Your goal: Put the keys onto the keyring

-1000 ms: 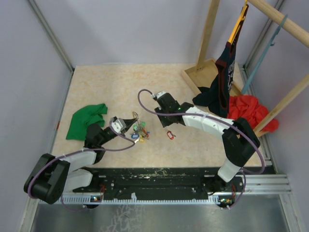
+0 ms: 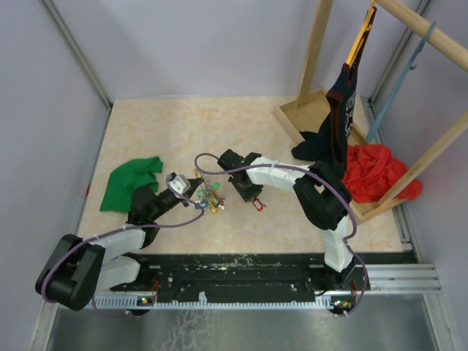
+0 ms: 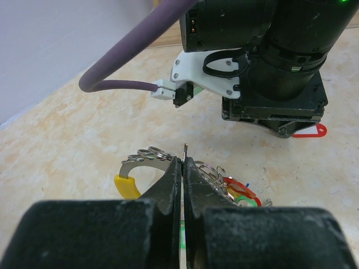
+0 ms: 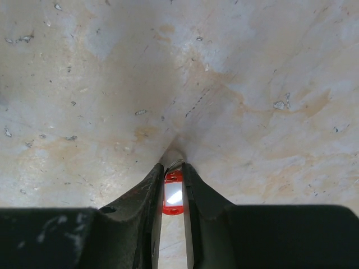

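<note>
My left gripper is shut on a thin metal piece of the keyring (image 3: 154,154), which hangs with several rings and coloured tags, yellow, green and red, at the centre left of the table. My right gripper is low over a red key tag (image 4: 173,196) lying on the table, fingertips at its metal loop; whether they grip it cannot be told. The same red tag (image 2: 258,204) shows beside the right arm in the top view.
A green cloth (image 2: 128,183) lies at the left. A wooden frame (image 2: 311,110) with dark fabric and a red cloth (image 2: 380,172) stands at the right. The table's back middle is clear.
The right arm has swung lower and toward the front, its gripper coming down beside the red tag. The left gripper and the keyring have moved slightly.
</note>
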